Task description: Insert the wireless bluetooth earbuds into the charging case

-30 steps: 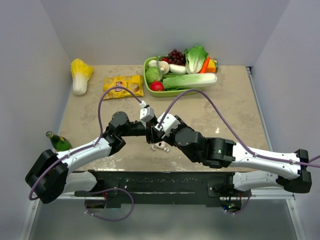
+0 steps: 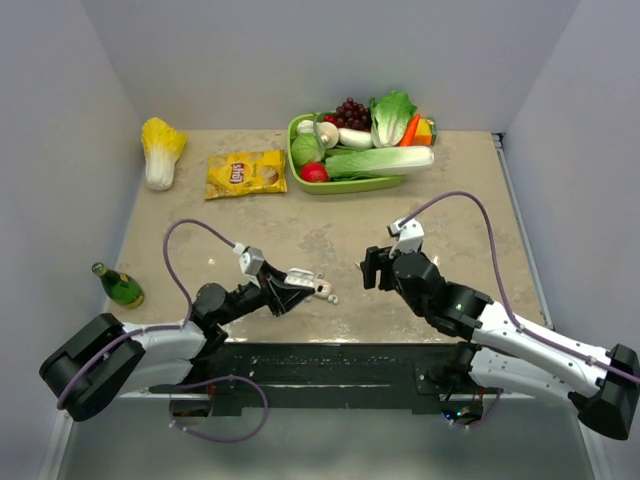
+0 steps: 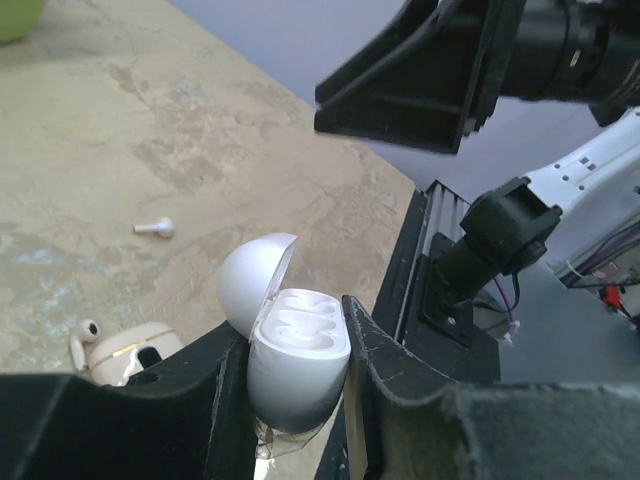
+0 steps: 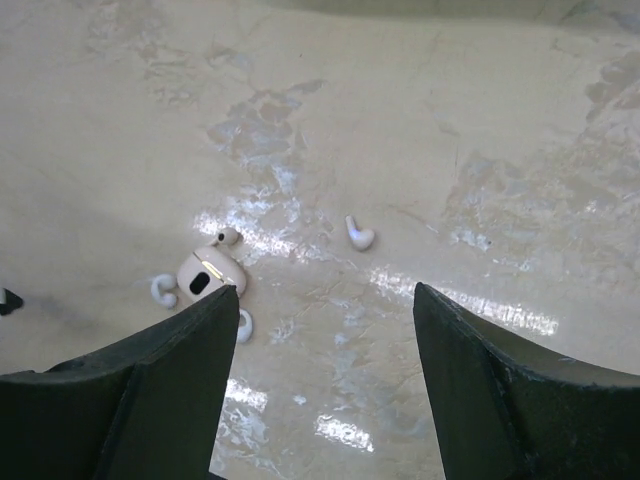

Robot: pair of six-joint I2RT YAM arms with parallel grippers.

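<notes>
My left gripper is shut on an open white charging case point(image 3: 298, 355), lid raised and earbud wells visible. On the table behind it, another case point(image 4: 213, 272) lies with small white earbuds point(image 4: 163, 290) around it. A single earbud point(image 4: 360, 235) rests apart, to its right in the right wrist view. My right gripper point(image 2: 375, 268) stands open above that area, nothing visible between its fingers.
A green basket of vegetables point(image 2: 295, 170), a chip bag point(image 2: 245, 175), a yellow cabbage point(image 2: 160, 155) and a bottle point(image 2: 120, 287) sit around the back and left. The right side of the table is clear.
My grippers, together over the middle a second ago, have separated: the left moved down-left with the case, the right moved right and lower in the top view.
</notes>
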